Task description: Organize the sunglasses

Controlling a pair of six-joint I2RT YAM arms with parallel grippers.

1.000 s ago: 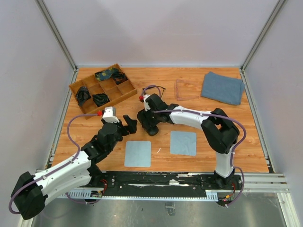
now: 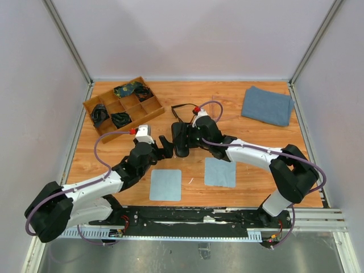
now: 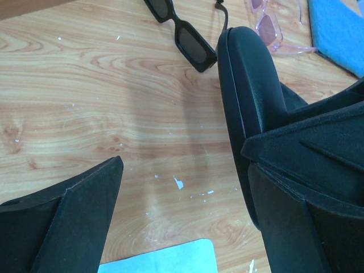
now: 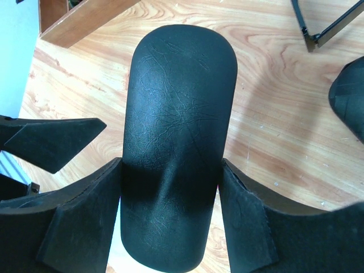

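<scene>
A long black glasses case point(image 4: 176, 114) is held upright at the middle of the table, with my right gripper point(image 2: 186, 135) closed around it. My left gripper point(image 2: 165, 147) stands open just left of the case, which reaches between its fingers' right side in the left wrist view. Behind the case lie black sunglasses point(image 3: 193, 45) and pink sunglasses point(image 3: 267, 28).
A wooden compartment tray point(image 2: 153, 111) with several dark pouches is at the back left. A blue cloth point(image 2: 266, 105) lies at the back right; two pale squares point(image 2: 165, 185) point(image 2: 220, 172) lie at the front.
My right gripper has moved rightward with the case, which now stands straighter. My left gripper has moved right and slightly toward the back, closer to it.
</scene>
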